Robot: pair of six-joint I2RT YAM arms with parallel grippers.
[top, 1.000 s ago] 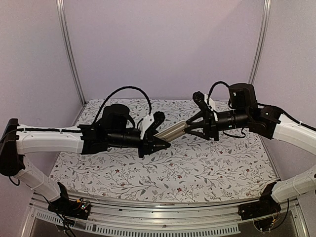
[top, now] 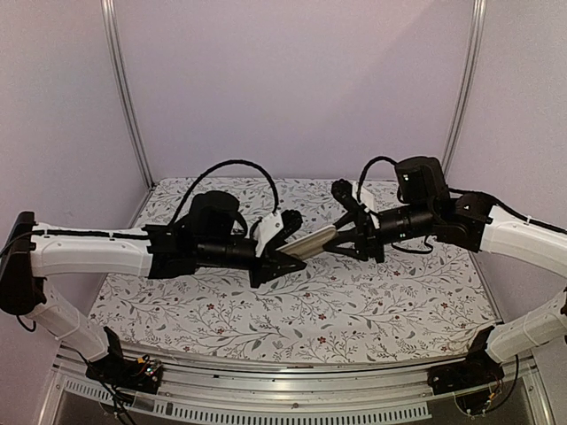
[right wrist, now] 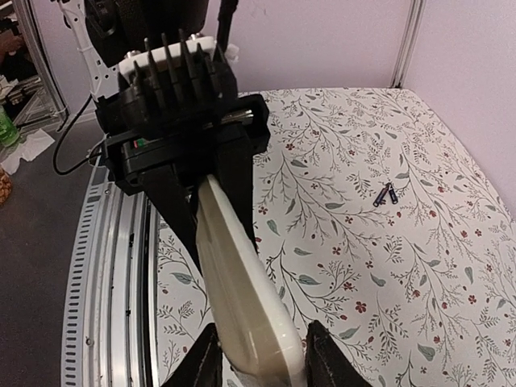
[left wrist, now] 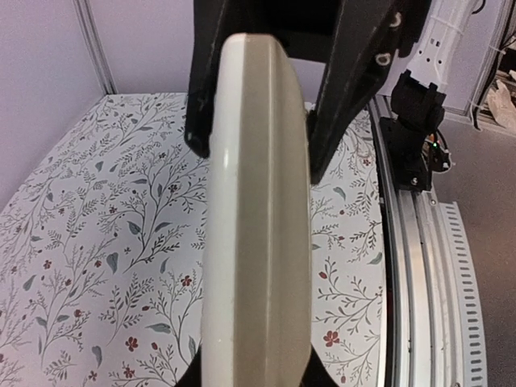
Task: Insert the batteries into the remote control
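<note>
A pale, long remote control (top: 307, 243) hangs tilted above the table between my two arms. My left gripper (top: 280, 263) is shut on its lower left end. At its upper right end, my right gripper (top: 340, 237) has its fingers parted, one on each side of the remote; whether they touch it I cannot tell. The left wrist view gives the remote's smooth casing (left wrist: 260, 218) at close range. Two small dark batteries (right wrist: 380, 196) lie close together on the table in the right wrist view; the top view does not show them clearly.
Flower-patterned cloth covers the table (top: 292, 328), its front part clear. A metal rail (top: 283, 390) runs along the front edge. Plain walls (top: 292, 88) enclose the back and sides.
My right gripper has shifted slightly left and lowered along the remote's upper end. The remote and left gripper have moved only a little.
</note>
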